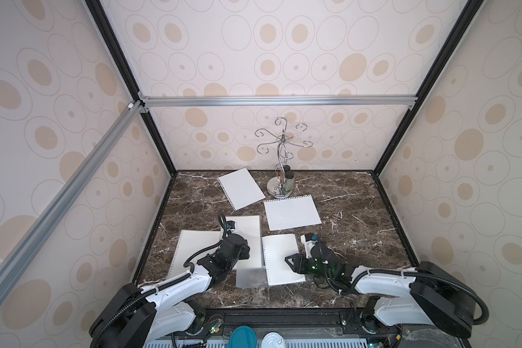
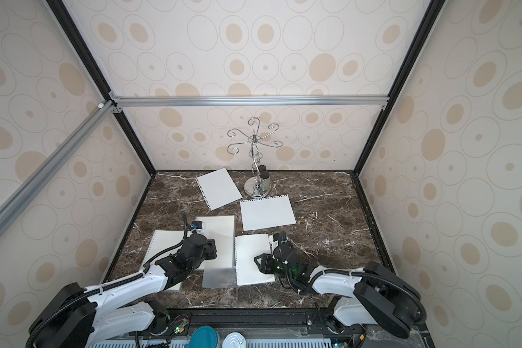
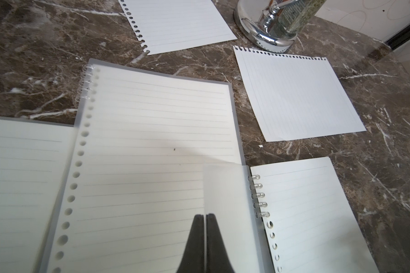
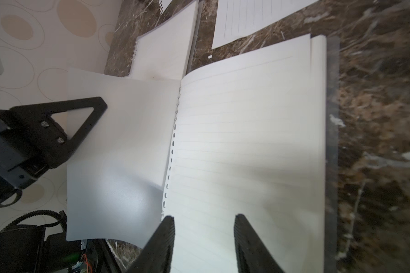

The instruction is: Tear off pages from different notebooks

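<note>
The small right notebook lies open, its lined page showing a row of holes along the coil. Its translucent cover is turned to the left, partly over the middle notebook. My left gripper is shut at that cover's free edge, a pale sliver showing between its fingers. My right gripper stands part open above the right notebook's page, nothing between its fingertips. A third notebook lies at the left, partly behind my left arm in the top views.
Two loose sheets with torn hole edges lie at the back, one at the left and one in the middle. A chrome stand rises behind them. Bare marble is free on the right.
</note>
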